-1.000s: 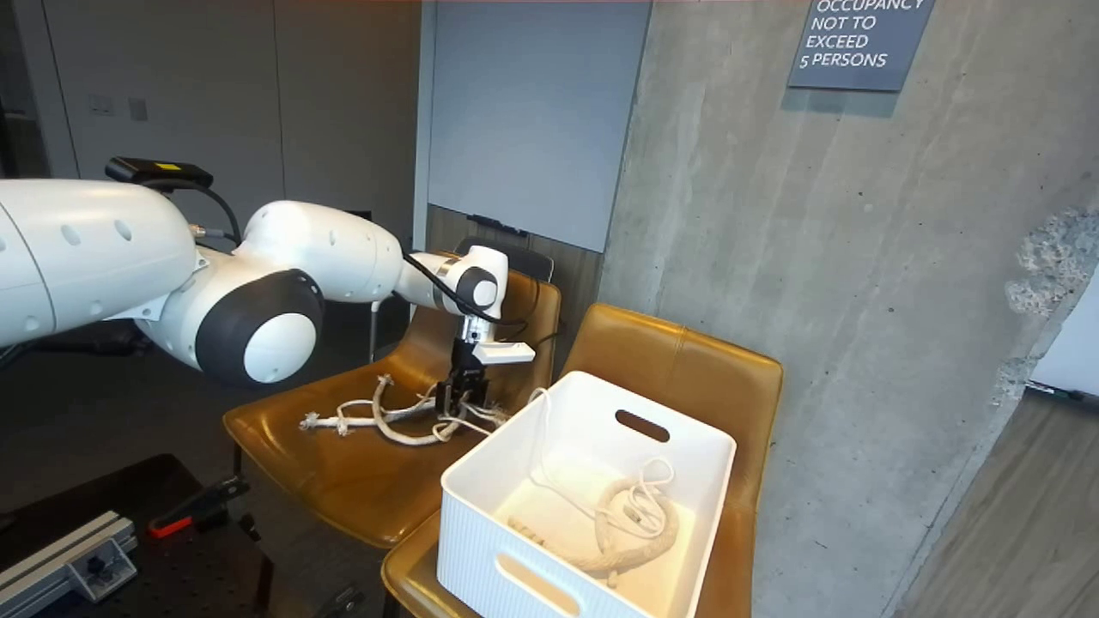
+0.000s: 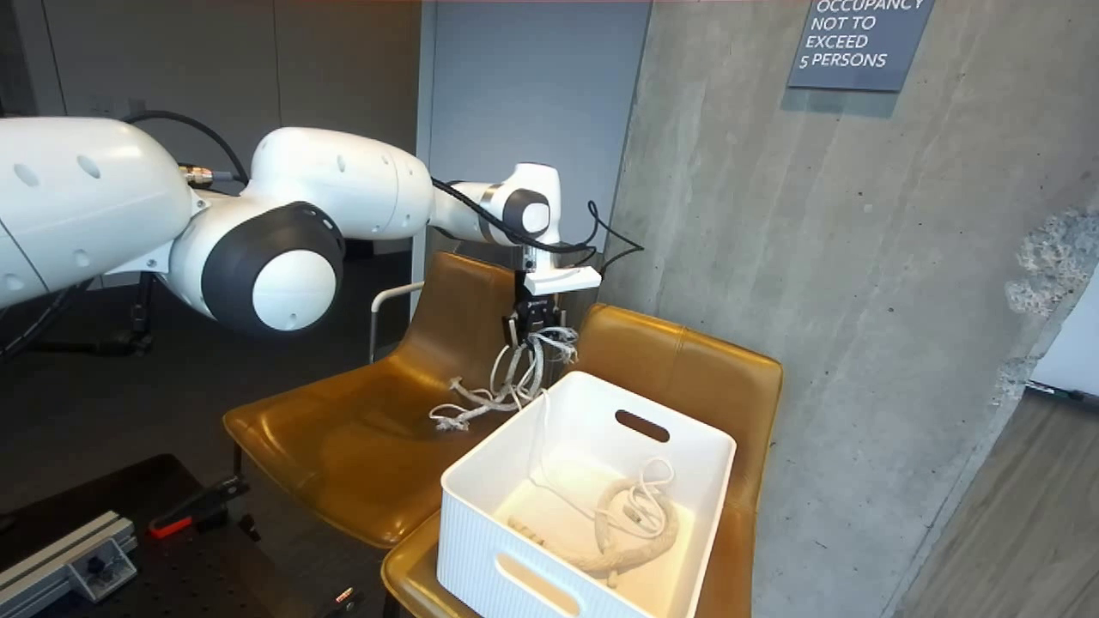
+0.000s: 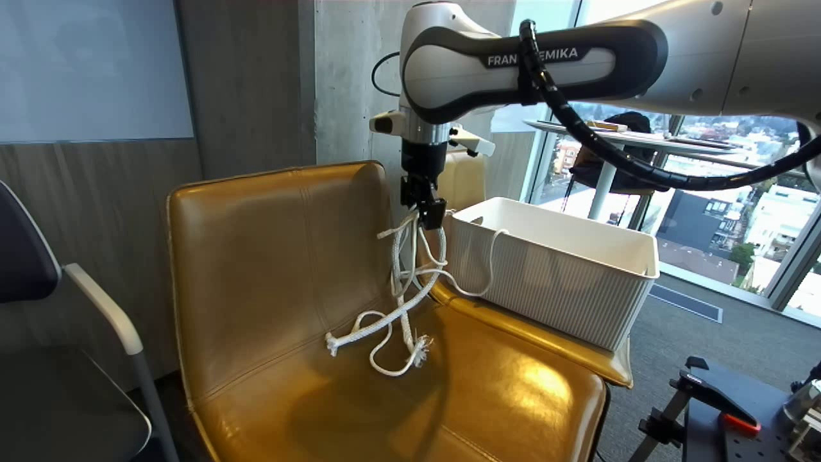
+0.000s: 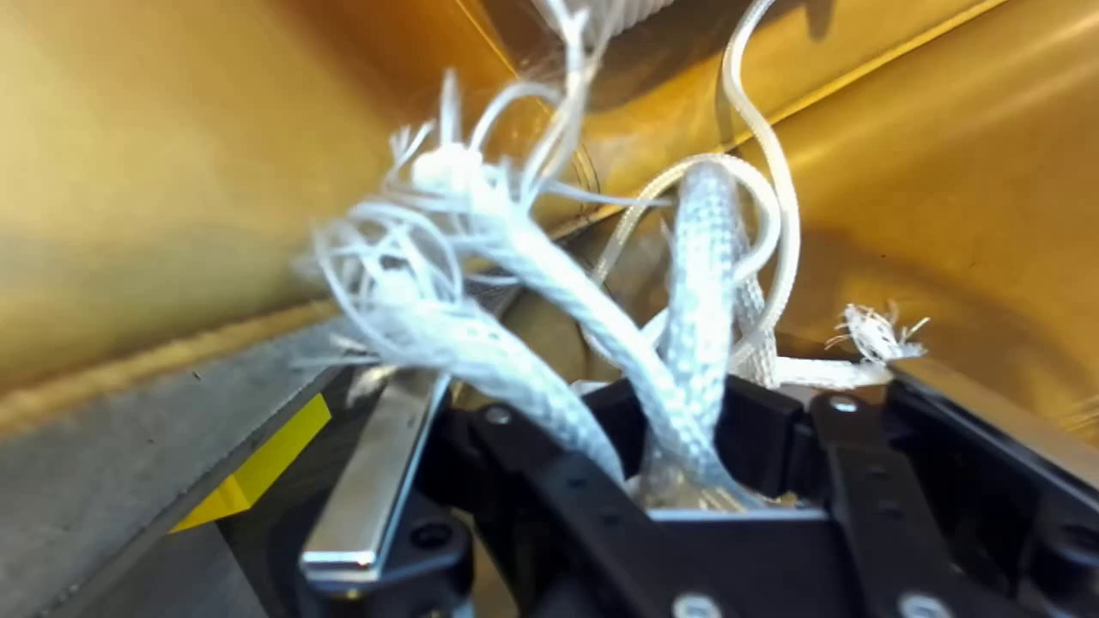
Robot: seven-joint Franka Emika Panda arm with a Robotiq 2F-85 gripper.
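Observation:
White braided ropes with frayed ends dangle in a tangle above the left brown chair. My gripper points down and is shut on their upper part. In the wrist view, thick rope passes between the black fingers, with frayed tips sticking out on the left. The lower rope ends hang near the chair seat; whether they touch it is unclear. A thin white cord runs from the bundle over the rim of the white box.
The box stands on the right-hand chair, against a concrete wall. Inside lie a thick beige rope and looped thin cord. A dark table with a red-handled clamp is at the front left.
My gripper has risen and shifted right toward the box, lifting the ropes off the left chair's seat, where they lay spread out. The box and its contents look unmoved.

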